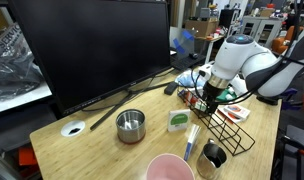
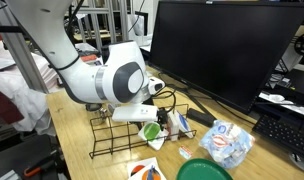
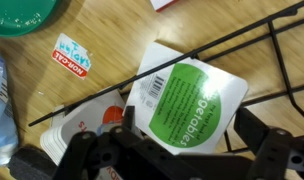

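In the wrist view my gripper stands open, one dark finger on each side of a white packet with a green round label (image 3: 190, 108). Wire of a black rack (image 3: 207, 47) crosses over that packet, which leans among the wires. From the second exterior view, the green-labelled packet (image 2: 149, 131) shows at the rack's front edge, below the white arm. My gripper (image 2: 157, 110) is down at the rack there, its fingertips mostly hidden. Another packet with a red-orange round label (image 3: 111, 115) lies beside the green one.
A green bowl (image 2: 200, 170), a bag with blue print (image 2: 227, 144) and a small red-and-white label (image 2: 144, 170) are near the rack. Farther along stand a metal pot (image 1: 131, 125), a pink bowl (image 1: 170, 167) and a metal cup (image 1: 211, 158). A large monitor (image 1: 107, 45) stands behind. A small white ring-shaped object lies on the table left of the pot.
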